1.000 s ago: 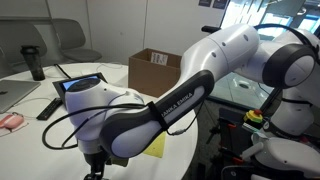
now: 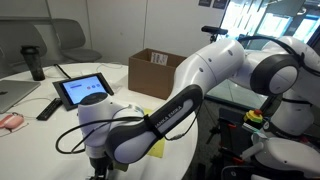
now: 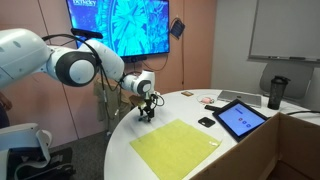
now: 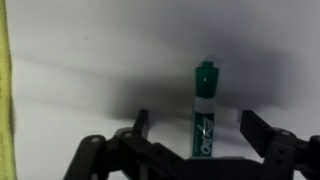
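A green-capped Expo marker [image 4: 205, 105] lies on the white table in the wrist view, its cap pointing away from my gripper. My gripper stands open, with the marker's lower part in the gap between its dark fingers and some space on both sides. The marker's near end is hidden behind the gripper body. In the second exterior view my gripper [image 3: 147, 115] is low over the table's left part; the marker cannot be made out there.
A yellow cloth [image 3: 178, 148] lies flat beside the gripper. Farther off are a tablet [image 3: 239, 118], a small black object [image 3: 206, 122], a cardboard box [image 2: 153, 74], a dark cup [image 2: 34, 66] and a laptop [image 2: 14, 93]. The white table is bare around the marker.
The arm's wrist has shifted slightly to the left and lower in the first exterior view, uncovering more of the tablet. The objects on the table appear unmoved.
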